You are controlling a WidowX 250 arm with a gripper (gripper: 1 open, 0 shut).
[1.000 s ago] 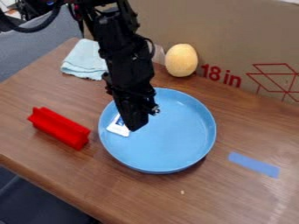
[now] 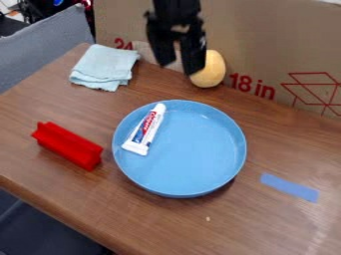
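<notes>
A white tube with a red-and-blue label [image 2: 144, 129] lies on the left part of a blue plate [image 2: 193, 154]. My black gripper [image 2: 177, 55] hangs raised above and behind the plate, at the top of the view, open with nothing seen between its fingers. A red block-like object [image 2: 67, 144] lies to the left of the plate. A yellow rounded object [image 2: 208, 70] stands behind the gripper against the cardboard.
A folded light-blue cloth [image 2: 102, 66] lies at the back left. A blue tape strip [image 2: 289, 187] is on the table at right. Cardboard [image 2: 286, 50] walls the back. The right of the wooden table is clear.
My gripper has risen from over the plate's left part toward the back, uncovering the white tube on the plate.
</notes>
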